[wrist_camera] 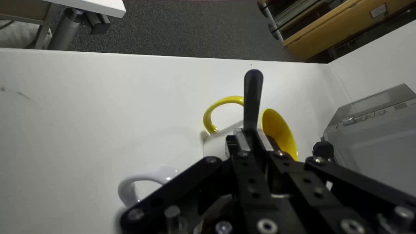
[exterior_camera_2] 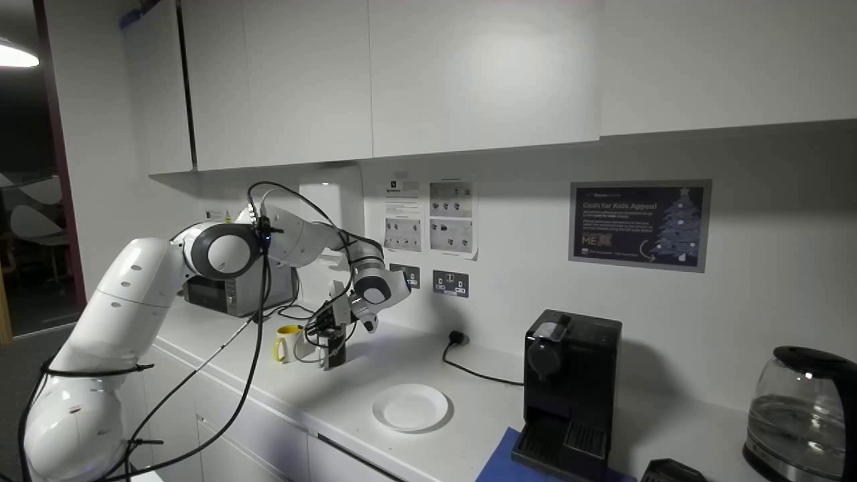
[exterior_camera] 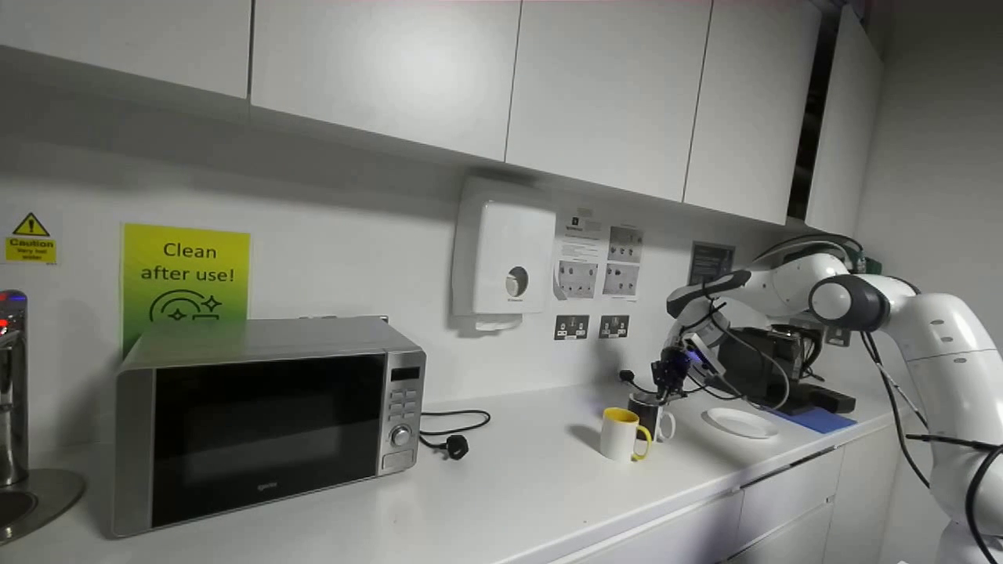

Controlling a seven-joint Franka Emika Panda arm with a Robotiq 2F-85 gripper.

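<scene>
My gripper is shut on a slim dark handle (wrist_camera: 253, 95) with a rounded end, which sticks out past the fingertips in the wrist view. What the handle belongs to is hidden. In exterior view 1 the gripper (exterior_camera: 665, 395) is low at the rim of a dark mug (exterior_camera: 645, 410) with a white handle; I cannot tell whether they touch. Only that mug's white handle (wrist_camera: 128, 191) shows in the wrist view. Right beside it stands a white mug (exterior_camera: 617, 437) with a yellow inside and yellow handle, upright on the counter.
A white plate (exterior_camera_2: 410, 407) lies on the counter, near a black coffee machine (exterior_camera_2: 570, 385) on a blue mat. The microwave (exterior_camera: 268, 423) stands at the left in exterior view 1, with a loose plug (exterior_camera: 457, 446) beside it. Counter space between microwave and mugs is clear.
</scene>
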